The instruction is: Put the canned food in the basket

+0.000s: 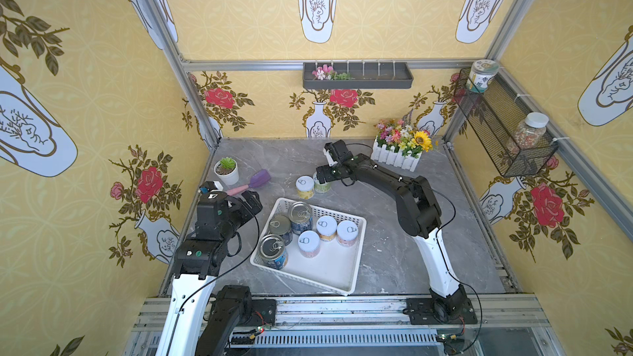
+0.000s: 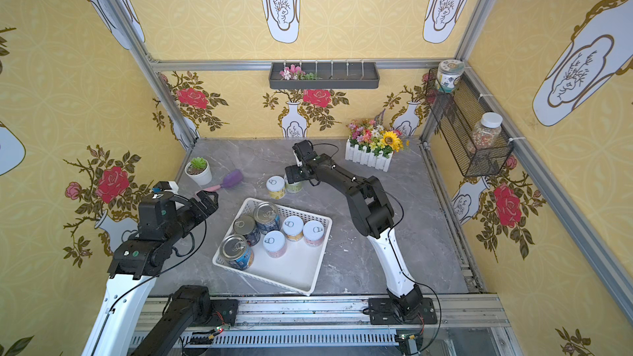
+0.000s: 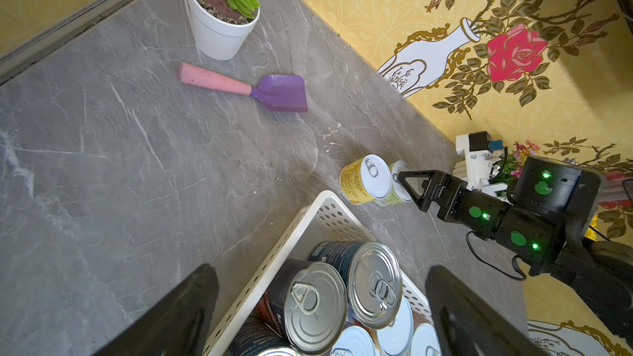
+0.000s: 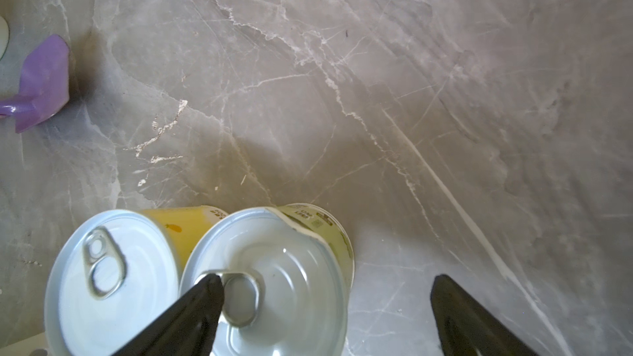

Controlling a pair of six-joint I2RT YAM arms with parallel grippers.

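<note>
Two small cans stand side by side behind the basket: a yellow-labelled can and a green-labelled can. My right gripper is open over the green can; its left finger overlaps that can's lid in the right wrist view, and its right finger stands over bare table. From above, the right gripper partly hides the green can. The white basket holds several cans, such as a large dark can and a small white-lidded can. My left gripper is open and empty, left of the basket.
A purple scoop and a potted succulent lie at the back left. A flower box stands behind the right arm. Inside the basket, the front right is free. Table right of the basket is clear.
</note>
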